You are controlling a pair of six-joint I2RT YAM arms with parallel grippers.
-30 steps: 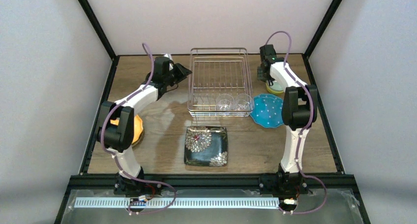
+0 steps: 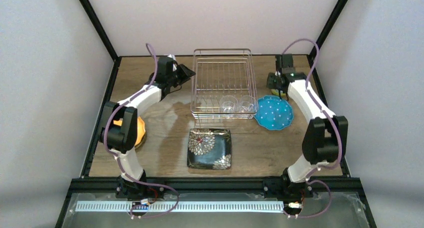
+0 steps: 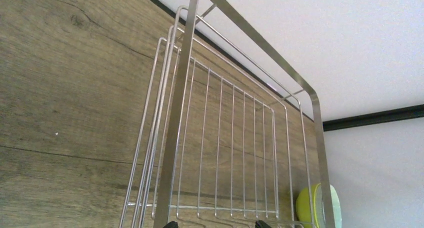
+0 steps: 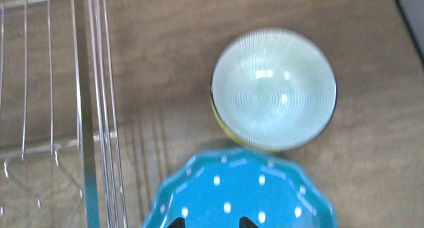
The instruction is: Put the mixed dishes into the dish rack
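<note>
A wire dish rack (image 2: 223, 58) stands at the centre back, holding two clear glasses (image 2: 228, 104) at its front. My left gripper (image 2: 189, 73) is beside the rack's left rail; in the left wrist view only its fingertips show. My right gripper (image 2: 275, 82) is over a yellow-green bowl with a pale interior (image 4: 274, 88), above the scalloped blue dotted plate (image 4: 240, 193). Its fingertips show at the bottom edge of the right wrist view, apart with nothing seen between them. An orange dish (image 2: 139, 130) lies at the left, partly hidden by my left arm.
A dark square patterned dish (image 2: 209, 148) lies in front of the rack. Bare wood is free at the back left and front right of the table. Walls border the back and sides.
My right arm has swung to the right, its elbow outward, and the gripper has shifted slightly right. The left arm is almost unchanged.
</note>
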